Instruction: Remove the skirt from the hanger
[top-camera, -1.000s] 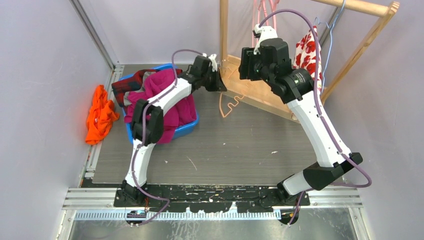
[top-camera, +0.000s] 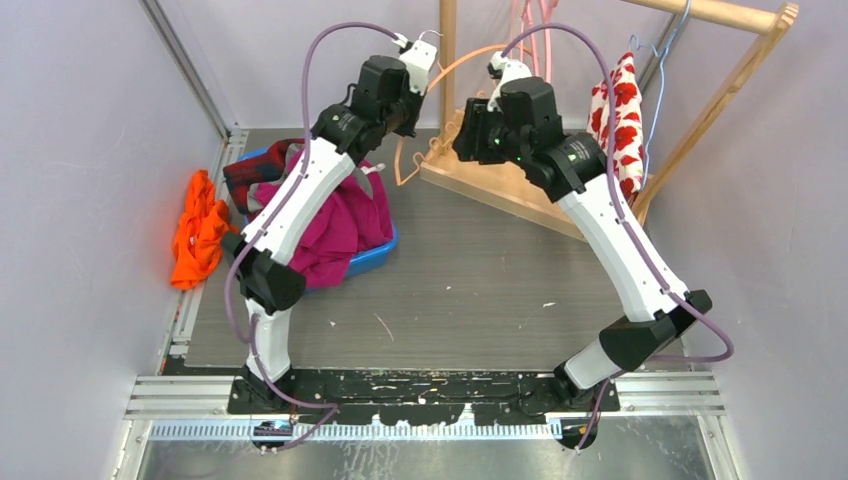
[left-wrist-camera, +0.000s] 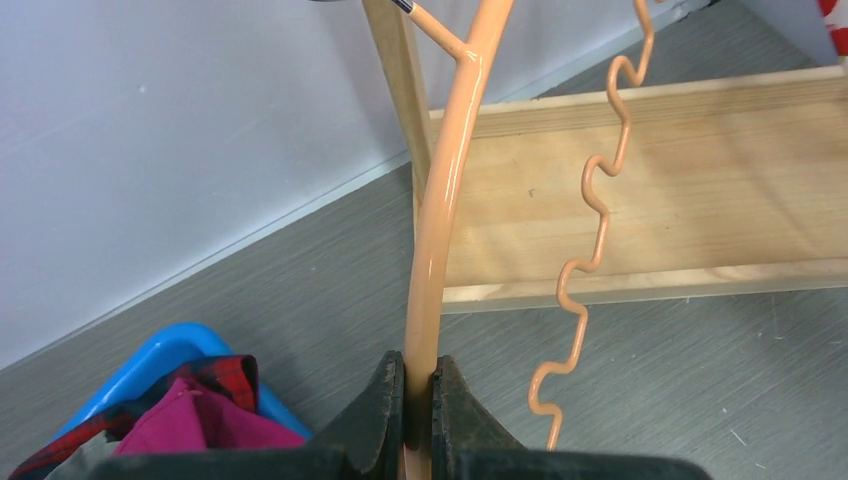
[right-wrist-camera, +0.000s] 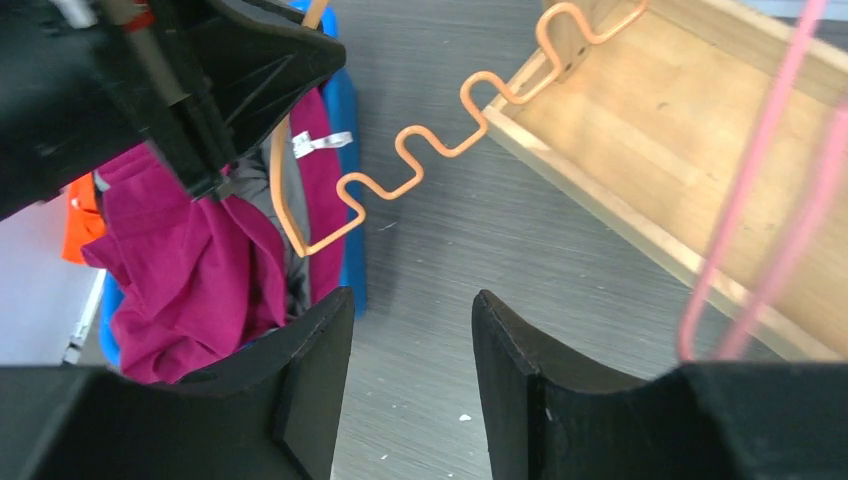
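My left gripper is shut on the bare orange hanger (left-wrist-camera: 440, 215), gripping its smooth arm; no garment hangs from it. The hanger's wavy lower bar (right-wrist-camera: 440, 148) shows whole stretches in both wrist views. To the right of it, my right gripper stands open, its fingers (right-wrist-camera: 315, 385) apart with only floor between them. A white cloth with red flowers (top-camera: 627, 125) hangs from a blue hanger (top-camera: 660, 95) at the right of the rack. A magenta garment (top-camera: 335, 235) lies in the blue basket (top-camera: 372, 258).
Several pink hangers (top-camera: 530, 35) hang at the back, close to my right gripper. The wooden rack (top-camera: 500, 190) spans the back right. An orange garment (top-camera: 198, 232) lies on the floor left of the basket. The front floor (top-camera: 450, 310) is clear.
My left arm has moved back and a little left, bringing the orange hanger up between the arms. After a slight shift right, my right gripper has come left towards the hanger.
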